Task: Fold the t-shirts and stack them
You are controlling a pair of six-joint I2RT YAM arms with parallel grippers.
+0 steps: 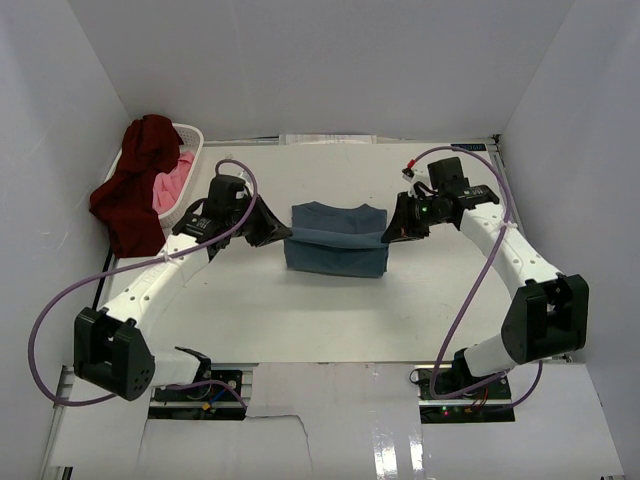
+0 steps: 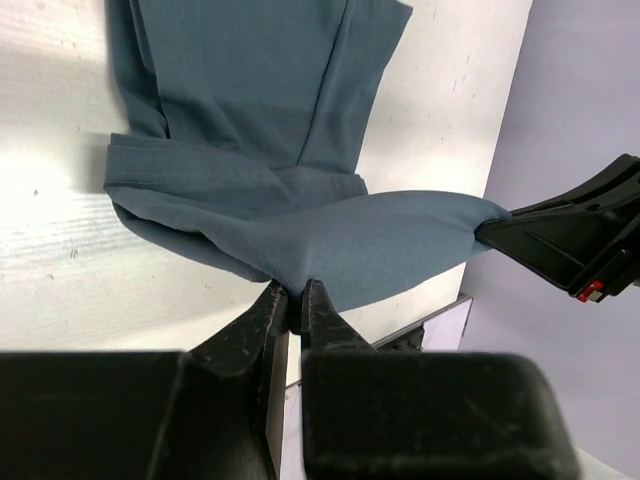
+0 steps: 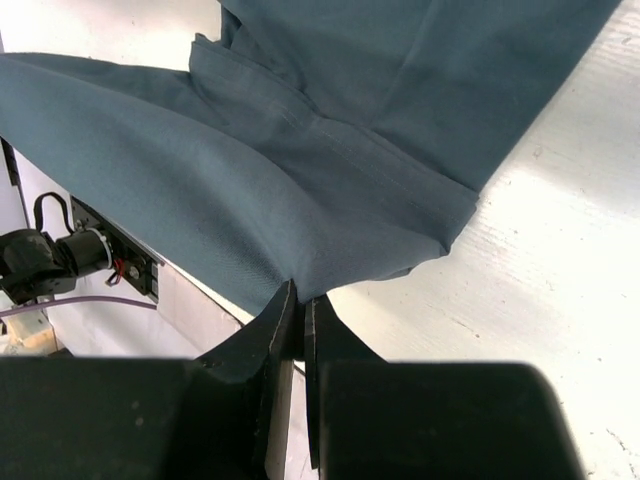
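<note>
A blue-grey t-shirt (image 1: 336, 258) lies in the middle of the table, its near edge lifted and stretched between my two grippers. My left gripper (image 1: 288, 233) is shut on one corner of that edge; in the left wrist view the cloth (image 2: 330, 245) runs from its fingertips across to the other gripper. At the opposite corner my right gripper (image 1: 386, 239) is shut on the fabric. The raised part stretches in a nearly straight band in front of the flat far part (image 3: 440, 80), which rests on the table. What lies beneath the lifted cloth is hidden.
A white basket (image 1: 188, 138) stands at the back left with a dark red cloth (image 1: 140, 190) draped over its side and a pink cloth (image 1: 170, 184) inside. The table (image 1: 300, 325) is bare around the shirt, in front and to both sides.
</note>
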